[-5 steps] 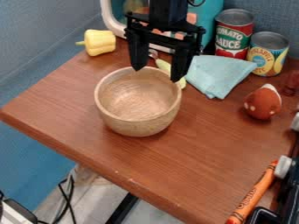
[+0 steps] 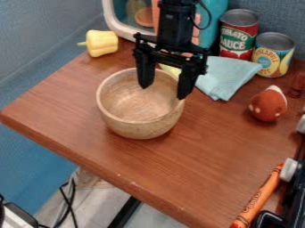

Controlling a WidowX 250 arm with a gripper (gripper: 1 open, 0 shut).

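The black gripper (image 2: 165,82) hangs over a wooden bowl (image 2: 138,112), its two fingers wide apart at the bowl's rim, one at the back left and one at the right. It is open, and I see nothing held between the fingers. A yellow item behind the bowl is mostly hidden by the gripper.
A blue cloth (image 2: 226,77), tomato can (image 2: 238,34) and yellow can (image 2: 273,55) stand or lie behind. A football-like toy (image 2: 268,105), orange crayon tube (image 2: 262,198) and yellow pepper-like toy (image 2: 98,43) lie around. The front left tabletop (image 2: 84,125) is clear.
The gripper has moved slightly right and downward in the view, closer to the bowl's rim. The bowl has not visibly moved.
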